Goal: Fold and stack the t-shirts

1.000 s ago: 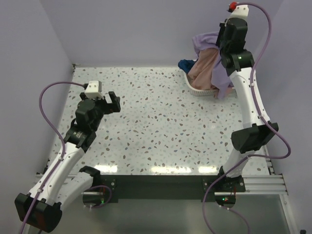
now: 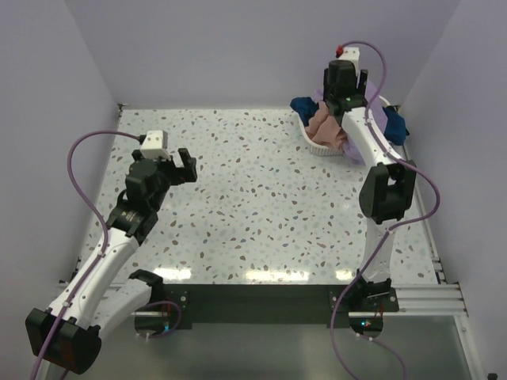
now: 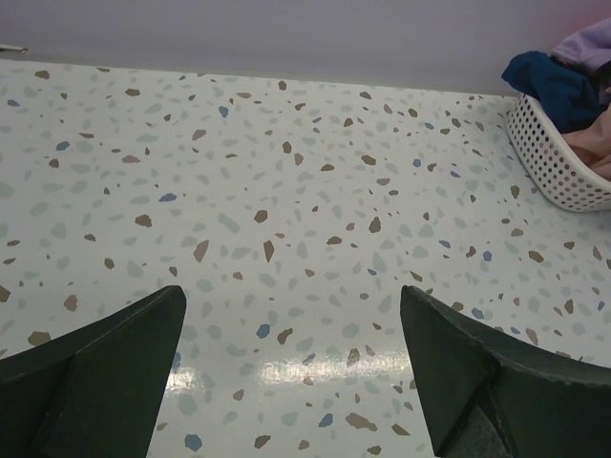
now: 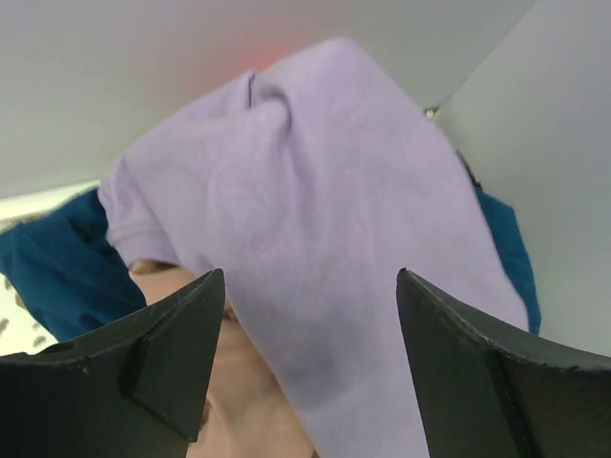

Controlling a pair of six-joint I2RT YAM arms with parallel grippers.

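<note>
At the back right, a white basket (image 2: pixel 326 150) holds a crumpled heap of shirts. A lavender shirt (image 4: pixel 315 200) lies on top, draped over a peach shirt (image 4: pixel 239 391). Dark blue cloth shows at the left (image 4: pixel 72 262) and right (image 4: pixel 511 253) of the heap. My right gripper stands over the basket, open, its fingers apart above the lavender shirt. In the top view the arm hides part of the heap. On the left side of the table, my left gripper is open with nothing between its fingers.
The speckled white table (image 2: pixel 238 190) is bare across its middle and left. Grey walls rise behind (image 2: pixel 206 55) and to the right (image 2: pixel 467 158), close to the basket. The table's front edge has a dark strip (image 2: pixel 253 301).
My right gripper has come down and left over the basket. The lavender and peach cloth, raised beside it earlier, has sunk into the heap. The left arm has barely moved.
</note>
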